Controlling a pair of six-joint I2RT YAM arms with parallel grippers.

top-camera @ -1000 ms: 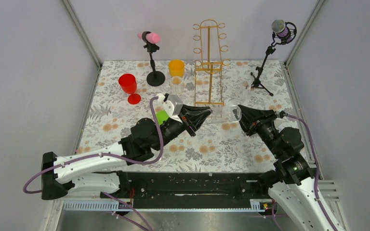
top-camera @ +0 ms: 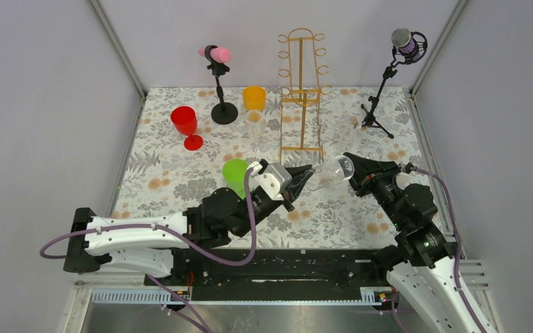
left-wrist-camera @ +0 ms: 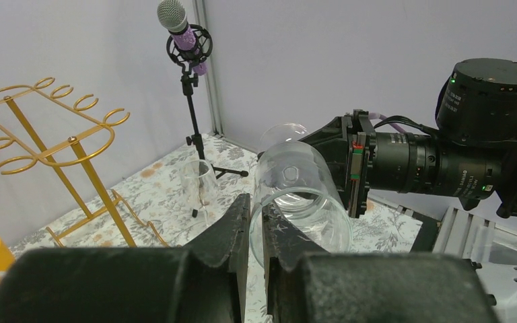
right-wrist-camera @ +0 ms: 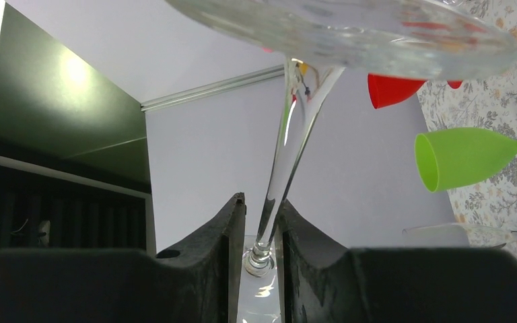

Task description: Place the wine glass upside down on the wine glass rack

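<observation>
A clear wine glass (top-camera: 334, 171) is held in the air between both arms, lying roughly sideways. My left gripper (top-camera: 309, 170) is shut on the rim of its bowl; in the left wrist view the rim of the bowl (left-wrist-camera: 299, 178) passes between the fingertips. At the stem end is my right gripper (top-camera: 348, 158). In the right wrist view the stem (right-wrist-camera: 289, 145) runs between the right fingers, which stand slightly apart, with the round base (right-wrist-camera: 357, 33) toward the camera. The gold wine glass rack (top-camera: 301, 121) stands empty behind the glass.
Red (top-camera: 184, 121), orange (top-camera: 254, 97) and green (top-camera: 234, 171) glasses stand on the left half of the table, near a clear one (top-camera: 255, 126). Another clear glass (left-wrist-camera: 198, 180) is back right, near a microphone stand (top-camera: 382, 97). A pink microphone (top-camera: 220, 54) stands back left.
My left gripper has moved right and toward the table's front, and the glass has turned and shifted with it. The right arm has barely moved.
</observation>
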